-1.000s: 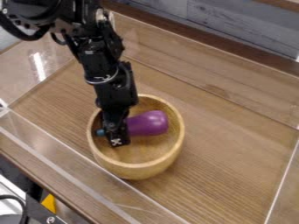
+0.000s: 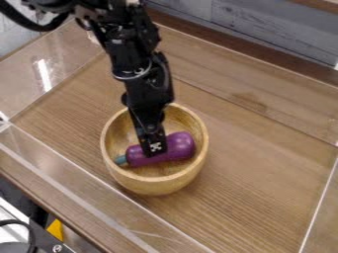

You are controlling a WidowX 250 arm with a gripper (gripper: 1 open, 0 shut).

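Note:
A purple eggplant toy (image 2: 165,148) with a teal stem lies tilted across the lower middle of a yellowish bowl (image 2: 154,180). My black gripper (image 2: 145,121) hangs over the back of the bowl, above the eggplant. It stands open, and whether its lower tips touch the toy is hard to tell.
The bowl rests on a wooden table (image 2: 264,198), clear to the right and at the upper left. A wall edge runs along the top right. Dark cables and a small yellow object are at the lower left corner, off the tabletop's edge.
The eggplant has shifted from the back right of the bowl toward the front. My gripper has risen and moved slightly right, now above the toy.

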